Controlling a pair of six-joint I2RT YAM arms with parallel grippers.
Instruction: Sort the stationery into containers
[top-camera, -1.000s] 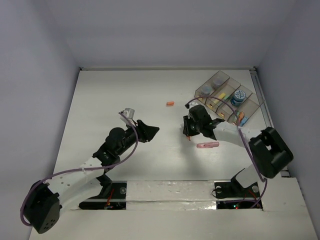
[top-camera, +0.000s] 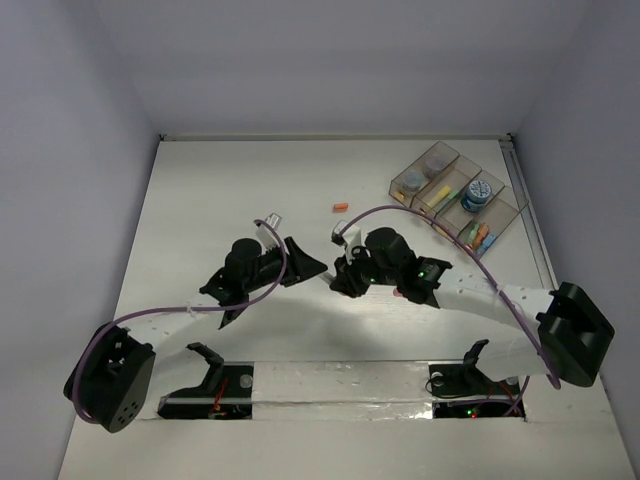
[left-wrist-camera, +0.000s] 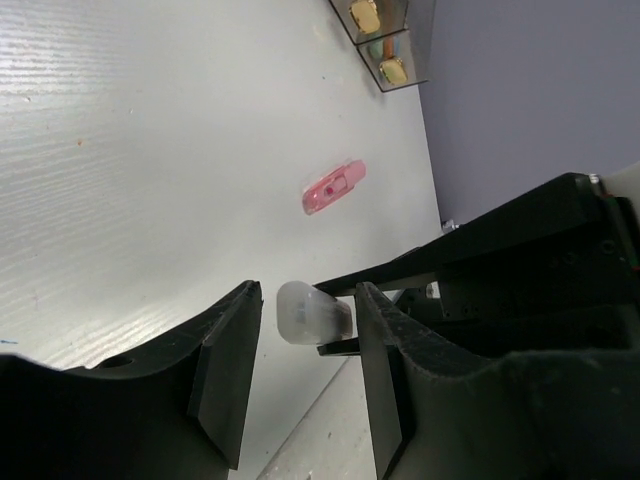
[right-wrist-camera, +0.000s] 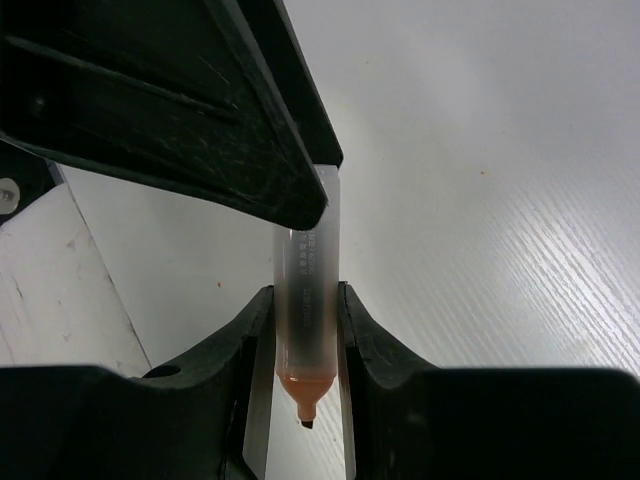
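Over the middle of the table, my right gripper is shut on a translucent marker with an orange tip. The tip points down in the right wrist view. My left gripper is open around the marker's other, whitish end, with visible gaps beside it. A pink cutter lies flat on the table, mostly hidden by the right arm from above. Farther back lies a small orange piece. The clear divided container stands at the back right, holding several items, including a blue-lidded jar.
Both arms meet near the centre, their fingers very close together. The table's left and back areas are otherwise clear. Grey walls enclose the back and sides.
My right gripper has moved left with the marker, away from beside the cutter. The left gripper has come slightly right, and the two now meet at the marker.
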